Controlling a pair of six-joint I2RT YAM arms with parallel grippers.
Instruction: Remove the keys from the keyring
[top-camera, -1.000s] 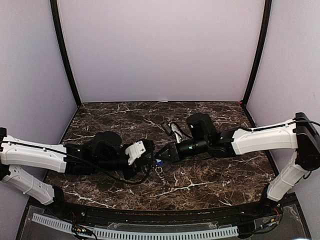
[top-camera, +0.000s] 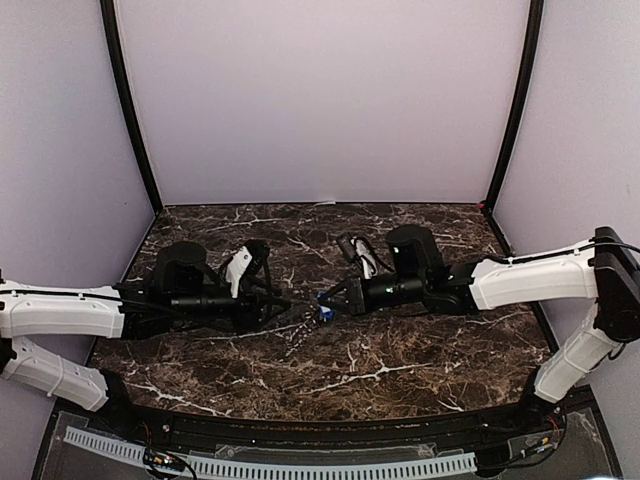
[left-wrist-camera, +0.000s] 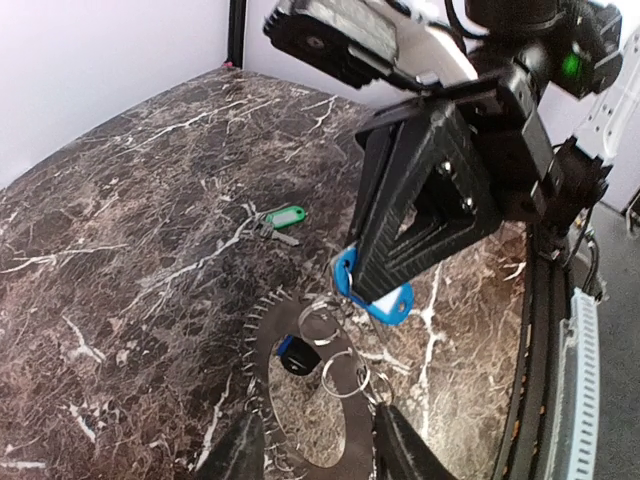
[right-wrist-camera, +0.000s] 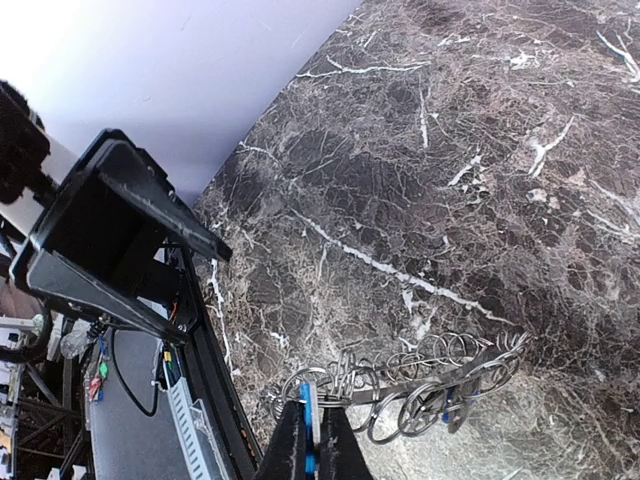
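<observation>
My right gripper is shut on a blue key tag, whose thin edge shows between its fingers in the right wrist view. Below the tag hangs the grey keyring, a toothed loop strung with several small metal rings. A dark-headed key with a bit of blue appears within the loop. My left gripper stands open, the lower part of the loop visible between its fingers but not clasped. In the right wrist view, the left gripper is apart from the ring, at the left.
A green-tagged key lies loose on the dark marbled table. The rest of the tabletop is bare, with white walls behind and at the sides.
My left gripper has pulled back leftward from the keyring and come open. The ring now hangs slanting to the lower left, while the right gripper has shifted slightly right with the blue tag.
</observation>
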